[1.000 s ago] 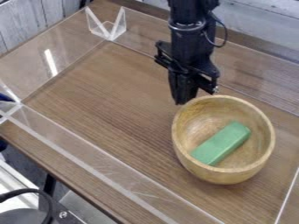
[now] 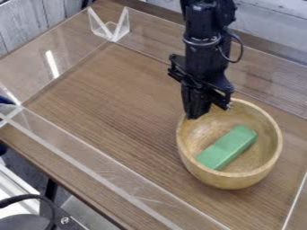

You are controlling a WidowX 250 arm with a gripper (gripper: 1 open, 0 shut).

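A wooden bowl (image 2: 258, 165) sits on the right side of the table, with a green rectangular block (image 2: 227, 146) lying in it. The black gripper (image 2: 195, 110) hangs at the bowl's upper left rim, fingertips close together and pointing down. It is shut, and nothing clear shows between its fingers; whether it touches the rim cannot be told.
The wooden table (image 2: 96, 108) is mostly clear to the left. A small clear folded object (image 2: 108, 25) stands at the back left. A black curved cable or fixture (image 2: 30, 211) is at the bottom left corner.
The gripper has shifted slightly down and toward the bowl's upper left rim. The bowl and green block are about where they were.
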